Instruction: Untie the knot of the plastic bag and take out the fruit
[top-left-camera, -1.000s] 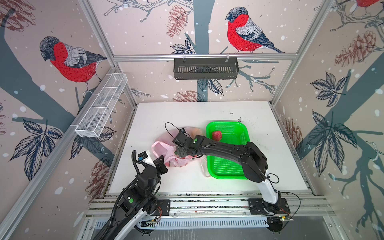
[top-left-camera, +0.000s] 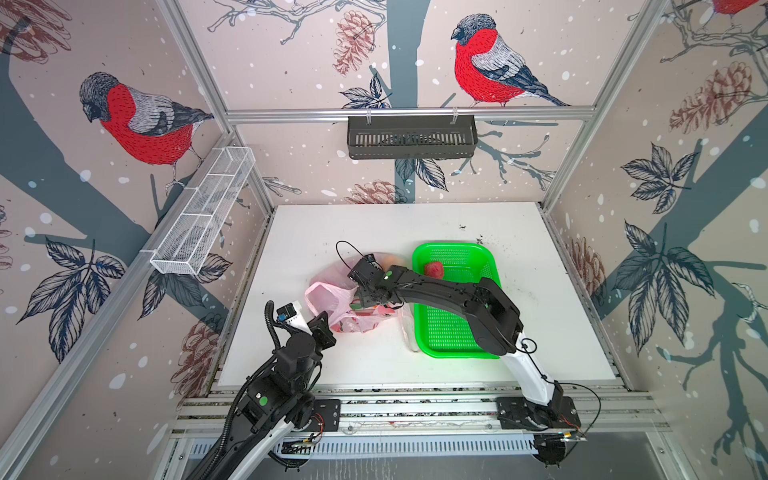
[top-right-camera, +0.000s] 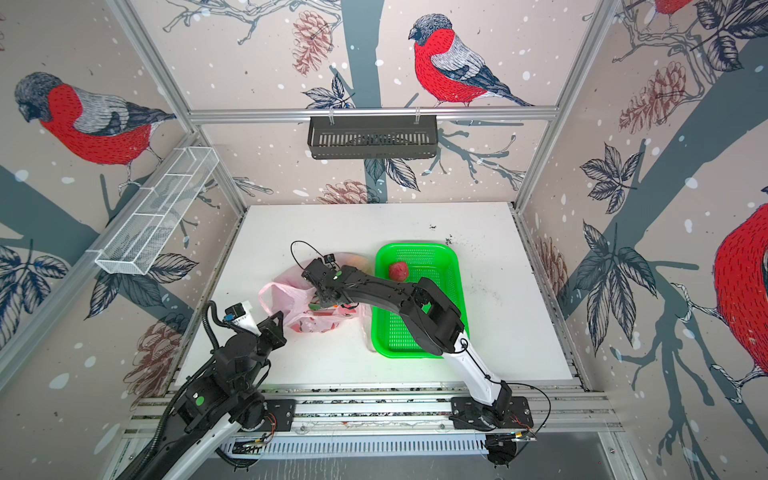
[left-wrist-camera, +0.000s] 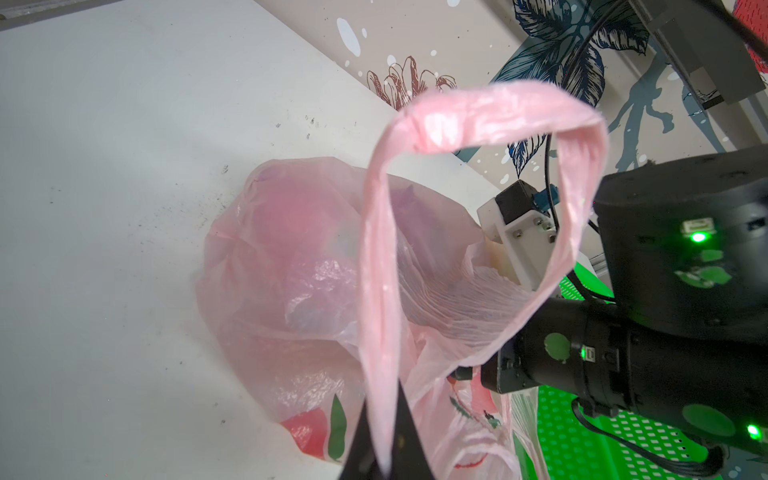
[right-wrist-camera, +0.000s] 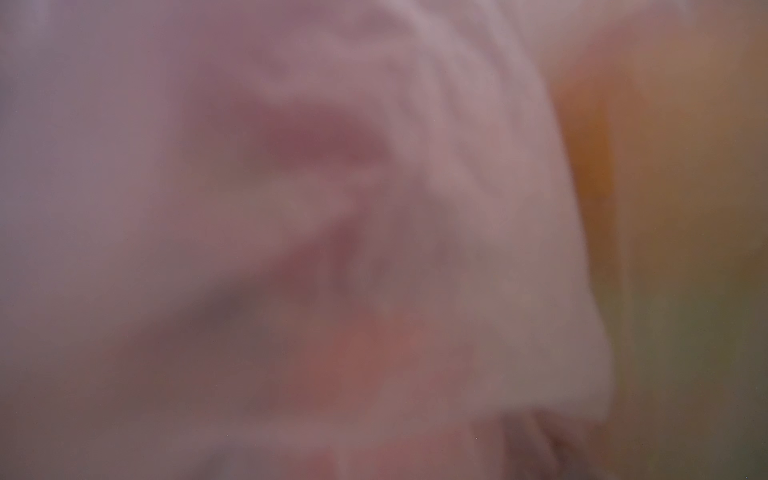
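Note:
The pink plastic bag (left-wrist-camera: 280, 240) lies open on the table, round fruit showing dimly through its film. One handle loop (left-wrist-camera: 504, 116) rises from it, and its lower strand runs into my left gripper, shut on that strand. My right gripper (top-left-camera: 372, 302) reaches down into the bag's mouth. Its fingers are hidden there, so its opening and any contents cannot be made out. Blurred pink film fills the right wrist view, with an orange patch (right-wrist-camera: 592, 144) at the right. A red fruit (top-left-camera: 433, 269) sits in the green basket (top-left-camera: 456, 340).
The green basket stands right beside the bag, under my right forearm (top-right-camera: 372, 289). Bare white table (top-left-camera: 520, 272) lies to the right and behind. A white wire rack (top-left-camera: 204, 212) hangs on the left, a dark shelf (top-left-camera: 412, 144) at the back.
My right arm's elbow has shifted left while its gripper end moved slightly to the right and back, staying in the bag. The left arm looks still.

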